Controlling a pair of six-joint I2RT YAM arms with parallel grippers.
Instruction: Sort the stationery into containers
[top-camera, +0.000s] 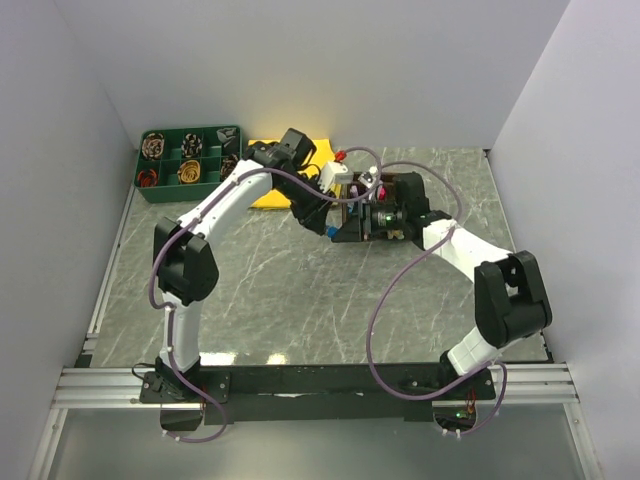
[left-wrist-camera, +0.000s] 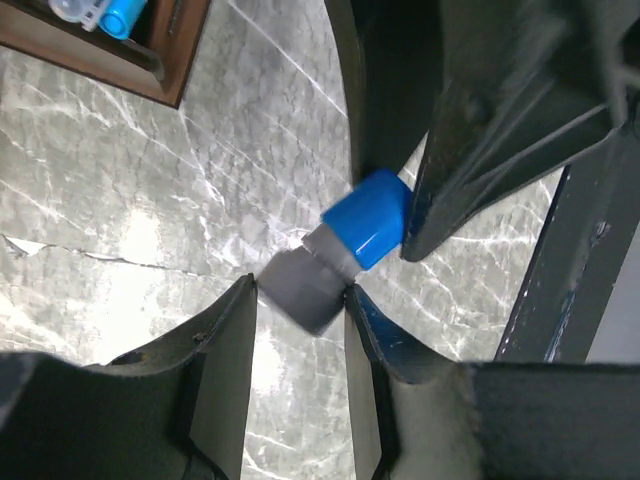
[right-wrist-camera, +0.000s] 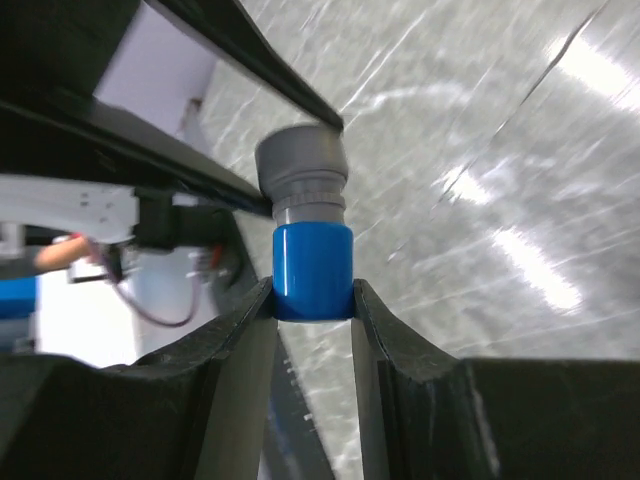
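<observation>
A small blue-and-grey cylinder (left-wrist-camera: 368, 214) is held in the air between the two grippers, over the tabletop. My right gripper is shut on its blue end. At the grey end, the fingers of my left gripper stand on either side, part apart; whether they press on it cannot be told. A brown compartment box (left-wrist-camera: 100, 62) with stationery shows at the upper left of the left wrist view. In the top view the arms partly cover this box. The green divided tray (top-camera: 190, 193) stands at the back left.
Several coiled items fill most of the tray's compartments. A yellow sheet (top-camera: 265, 200) lies at the back middle, partly under the left arm. The marble tabletop (top-camera: 270, 300) in front of the grippers is clear. Cables loop over both arms.
</observation>
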